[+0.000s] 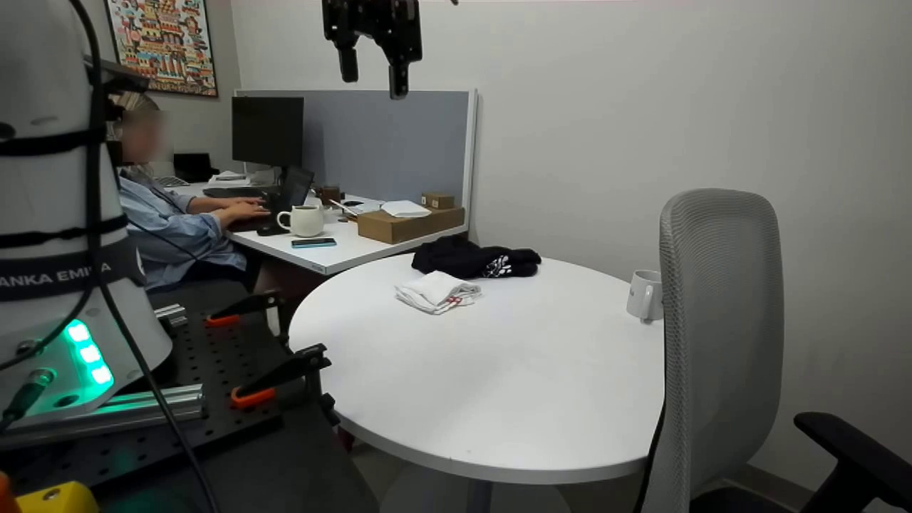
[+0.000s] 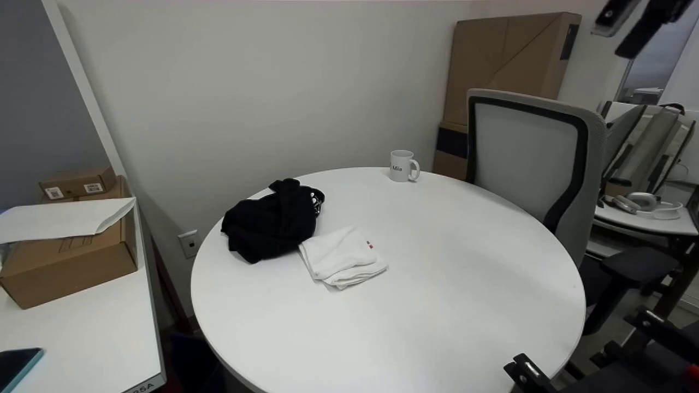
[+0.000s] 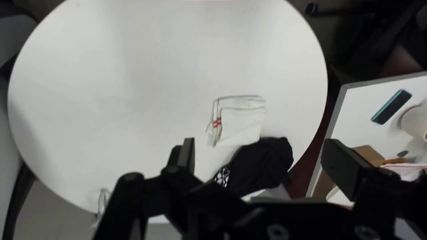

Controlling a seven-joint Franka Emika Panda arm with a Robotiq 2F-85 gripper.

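Observation:
High above the round white table hangs my gripper, its two fingers spread wide and nothing between them. On the tabletop lies a folded white cloth with a small red mark; the wrist view shows the same white cloth flat and squarely folded. Against one side of it rests a crumpled black cloth with a white print. In the wrist view the black cloth is partly hidden behind my gripper. A white mug stands upright near the table's far edge.
A grey office chair stands close against the table. The neighbouring desk holds a cardboard box, a cream mug and a phone, with a person seated there. Much of the white tabletop is bare.

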